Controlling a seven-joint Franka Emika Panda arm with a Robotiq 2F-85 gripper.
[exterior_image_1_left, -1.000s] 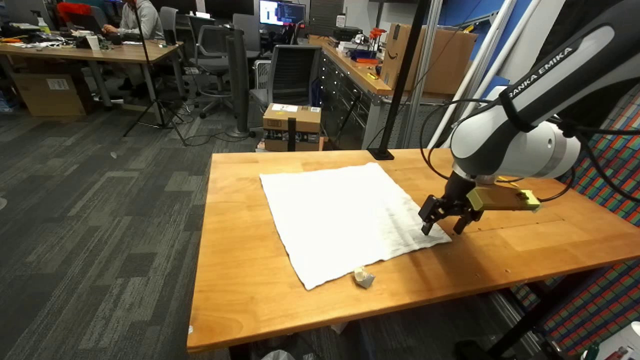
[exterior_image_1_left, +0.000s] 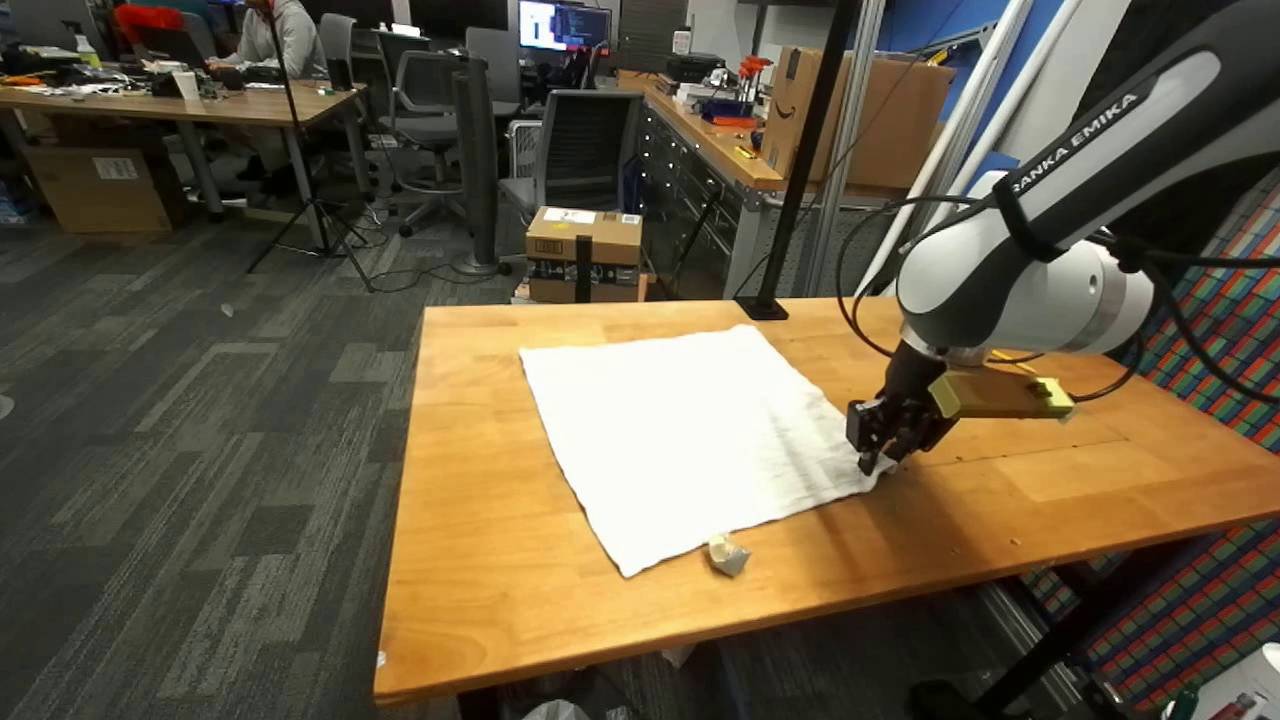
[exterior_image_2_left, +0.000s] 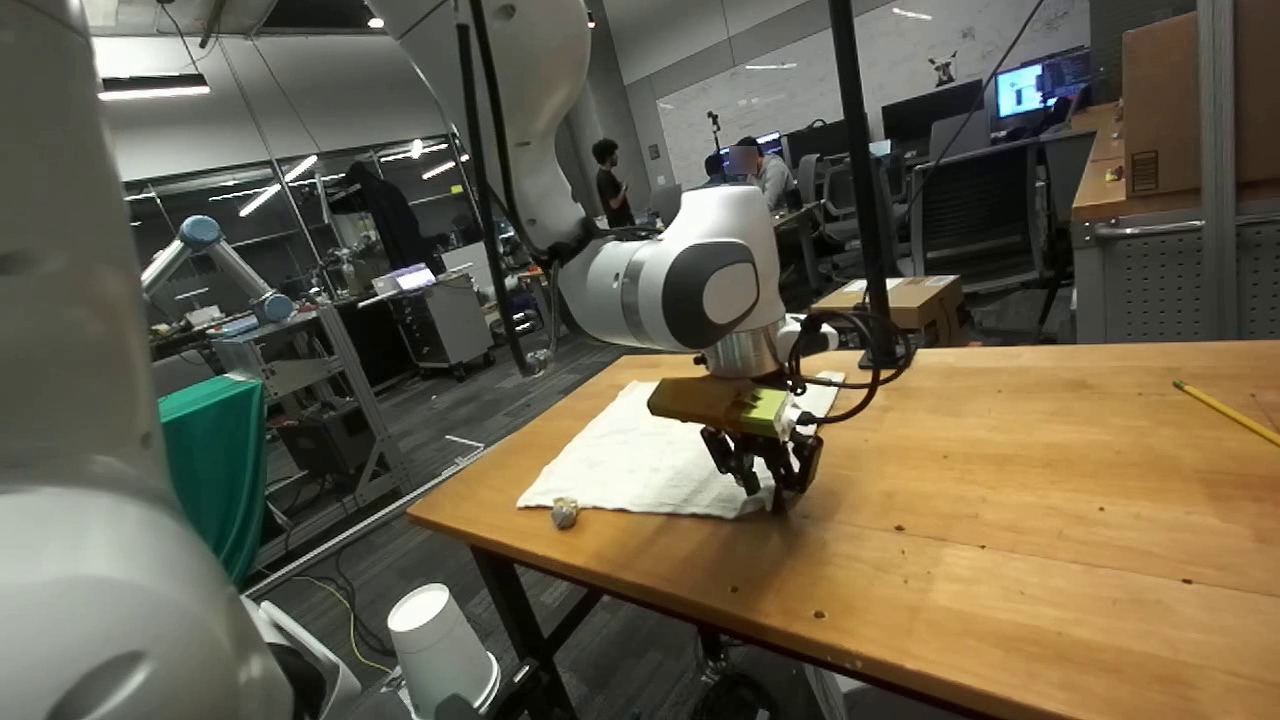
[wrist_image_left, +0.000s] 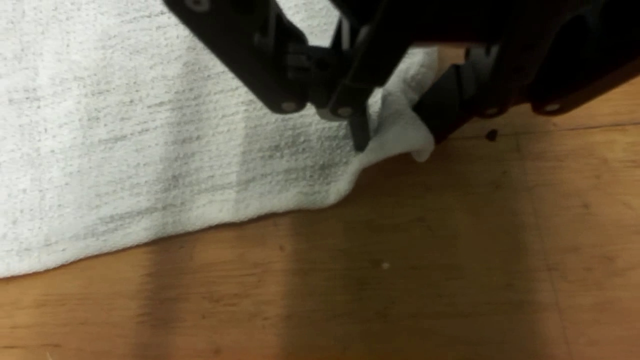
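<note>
A white cloth (exterior_image_1_left: 672, 420) lies mostly flat on the wooden table, its near right corner under my gripper (exterior_image_1_left: 882, 460). In the wrist view my gripper is partly open, with a narrow gap between its dark fingers. One finger (wrist_image_left: 358, 129) stands on the cloth and the other (wrist_image_left: 441, 105) is at its edge. Between them the corner of the cloth (wrist_image_left: 400, 133) is pushed up into a small fold. Exterior view 2 has the gripper (exterior_image_2_left: 768, 498) low over the cloth (exterior_image_2_left: 636, 462), its tips close to the tabletop.
A small crumpled-looking lump (exterior_image_1_left: 727, 554) sits by the cloth's near edge. At the table's far edge rises a black post (exterior_image_1_left: 768, 307). A yellow pencil (exterior_image_2_left: 1226, 410) lies well away from the cloth. Bare table (exterior_image_1_left: 504, 624) shows on the near left.
My gripper's fingers have come much closer together, low at the cloth's corner. That corner is now drawn up and in between them. The rest of the cloth has barely shifted.
</note>
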